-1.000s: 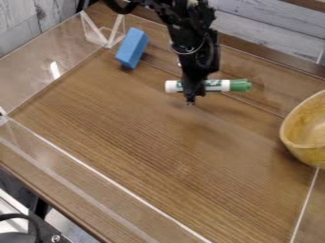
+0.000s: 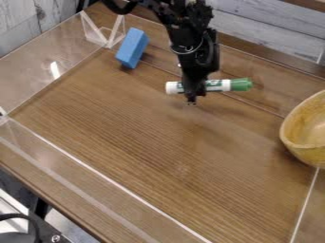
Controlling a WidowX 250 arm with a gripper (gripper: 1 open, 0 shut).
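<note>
My black gripper (image 2: 192,89) reaches down from the top centre onto a white tube with a green end (image 2: 231,84), lying horizontally toward the back of the wooden table. The fingertips are at the tube's middle, shut on it. Their exact grip is partly hidden by the dark arm.
A blue block (image 2: 132,47) sits at the back left near a clear bin wall. A yellow bowl (image 2: 305,133) stands at the right edge. The front and middle of the table (image 2: 152,171) are clear.
</note>
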